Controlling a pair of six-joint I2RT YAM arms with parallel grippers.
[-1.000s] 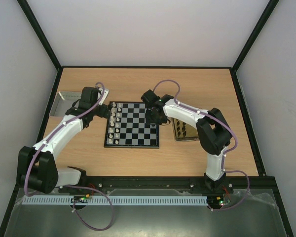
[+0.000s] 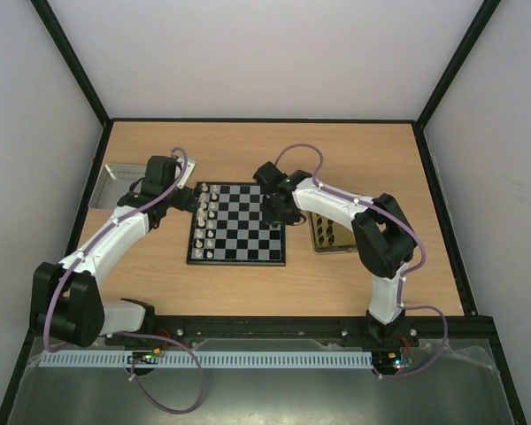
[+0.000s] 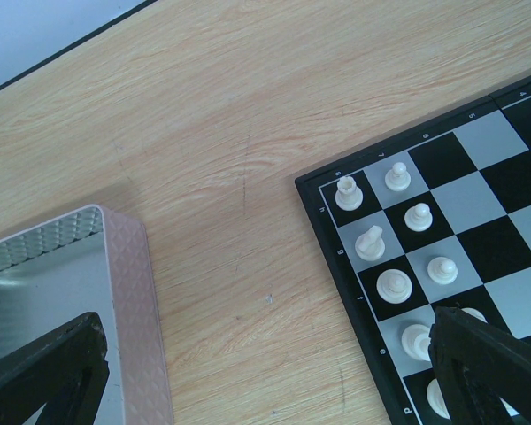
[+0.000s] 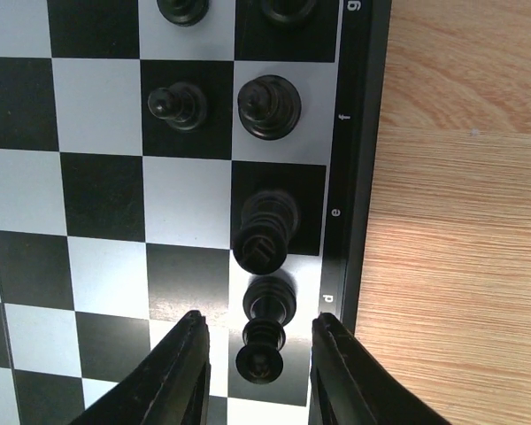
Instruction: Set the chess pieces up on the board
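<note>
On the d square at the edge of the chessboard point(image 2: 239, 221) a tall black piece point(image 4: 264, 341) stands upright. My right gripper is open around its top, a finger on each side and gaps between. Beside it, on e, is another tall black piece point(image 4: 264, 235). A black bishop-like piece point(image 4: 269, 107) and a black pawn point(image 4: 179, 106) occupy the f row. In the left wrist view, white pieces such as a rook point(image 3: 349, 194) and a pawn point(image 3: 418, 217) fill the board's left side. My left gripper is open and empty, its right finger overlapping the board's view.
A gold tray point(image 2: 334, 250) of black pieces lies right of the board. At the left is a pale, open box point(image 3: 133, 310). Bare wood point(image 3: 239, 221) separates that box from the board, and the table behind the board is clear.
My left arm has stayed still.
</note>
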